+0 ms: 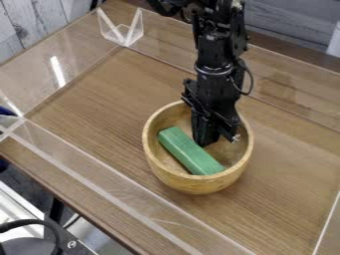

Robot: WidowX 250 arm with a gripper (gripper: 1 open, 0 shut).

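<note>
A round wooden bowl stands in the middle of the table, holding a green rectangular block that lies slanted along its left side. The black robot gripper reaches down from the top into the back right of the bowl, right of the block's far end. It looks shut, though its fingertips are dark and hard to make out; nothing is seen between them.
The wooden table is largely clear around the bowl. A clear plastic piece sits at the back left. Black cables lie at the lower left edge.
</note>
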